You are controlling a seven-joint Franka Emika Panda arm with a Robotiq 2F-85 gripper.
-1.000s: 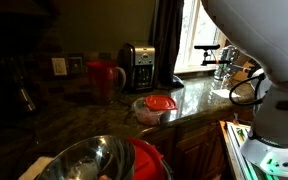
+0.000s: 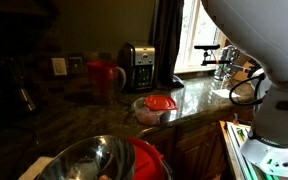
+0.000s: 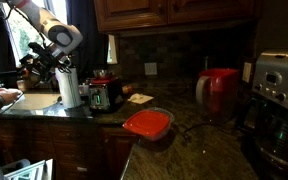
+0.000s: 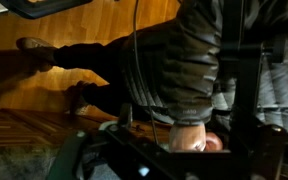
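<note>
In the wrist view my gripper shows as dark parts along the lower edge; its fingers are too dark to read. A person's hand (image 4: 187, 138) is right at it, below a dark quilted sleeve (image 4: 179, 75); whether it touches the gripper I cannot tell. On the counter sits a clear container (image 2: 147, 114) with a red lid (image 3: 147, 123), the lid (image 2: 160, 102) lying toward its right side in exterior view 1. Behind it stands a red pitcher (image 2: 105, 78), seen again as a red pitcher (image 3: 220, 92) in exterior view 2.
A silver coffee maker (image 2: 140, 68) stands at the back. A metal bowl (image 2: 84, 160) and a red rim (image 2: 149, 160) fill the near edge. My white arm (image 2: 279, 130) occupies the right. Bare counter (image 3: 199, 155) lies before the pitcher.
</note>
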